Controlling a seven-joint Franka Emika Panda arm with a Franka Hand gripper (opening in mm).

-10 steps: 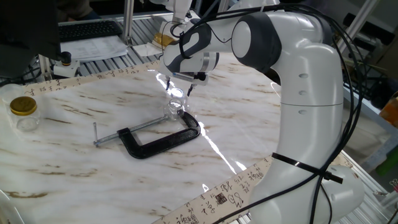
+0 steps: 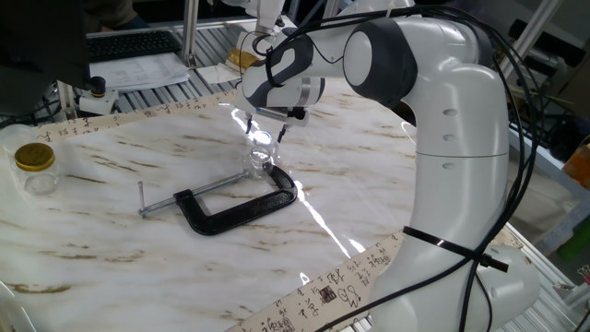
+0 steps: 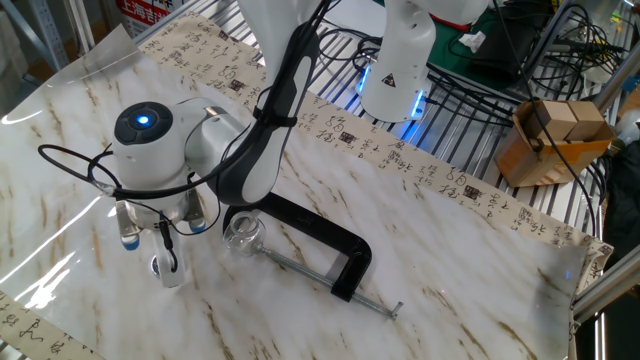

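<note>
A black C-clamp [image 2: 241,217] with a long metal screw [image 2: 205,189] lies flat on the marbled table. By its far end, a small clear glass vessel [image 3: 244,234] rests at the clamp's jaw end; whether it is pinched there I cannot tell. Beyond the glass in exterior view 1 hangs my gripper [image 2: 265,133], its dark fingers spread apart. Exterior view 2 has the hand to the left of the glass and apart from it, with the fingertips mostly hidden. Nothing clearly shows between the fingers.
Toward the left edge stands a clear jar [image 2: 37,171] with a gold lid. A keyboard [image 2: 132,46] and papers [image 2: 138,71] lie beyond the table. My own arm's base [image 3: 394,80] and a cardboard box [image 3: 552,145] sit outside its edge. Much of the tabletop is bare.
</note>
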